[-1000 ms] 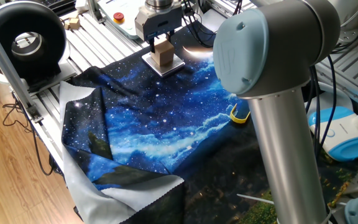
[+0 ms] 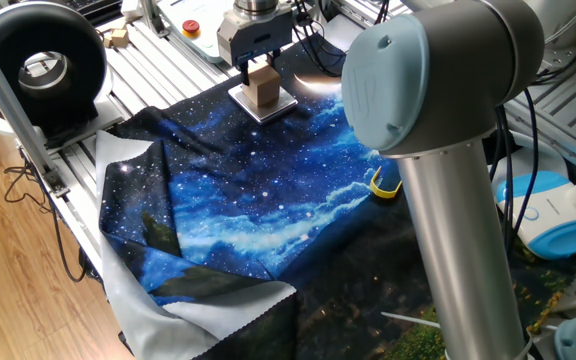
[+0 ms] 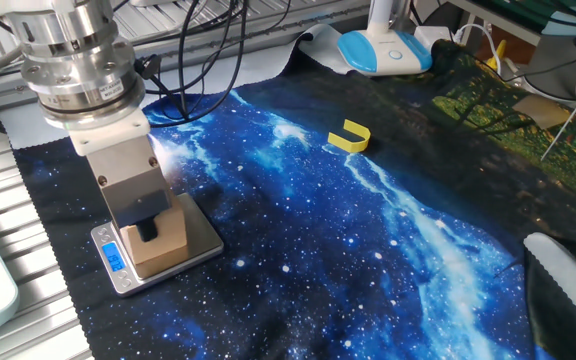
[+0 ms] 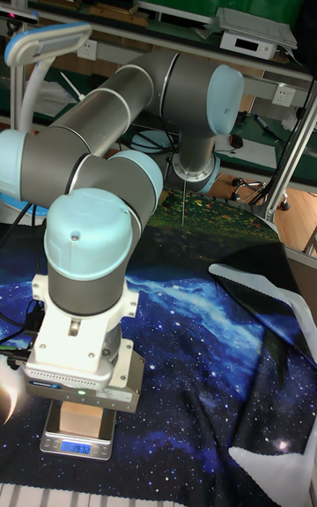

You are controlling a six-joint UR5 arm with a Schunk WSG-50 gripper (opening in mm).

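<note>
A plain wooden block (image 2: 262,86) stands on a small silver scale (image 2: 285,105) at the back of the starry cloth. My gripper (image 2: 263,69) is lowered over the block from above, its fingers at the block's sides. One dark fingertip (image 3: 148,230) shows against the block's near face in exterior view 2. Whether the fingers press on the block or stand slightly apart from it cannot be made out. The scale's blue display (image 4: 77,448) is lit and reads about 197. In exterior view 3 the gripper body hides the block's upper part.
A yellow U-shaped piece (image 3: 350,137) lies on the cloth, away from the scale. Folds of the cloth (image 2: 208,315) rise at the front left. A blue-and-white lamp base (image 3: 384,52) stands beyond. The middle of the cloth is clear.
</note>
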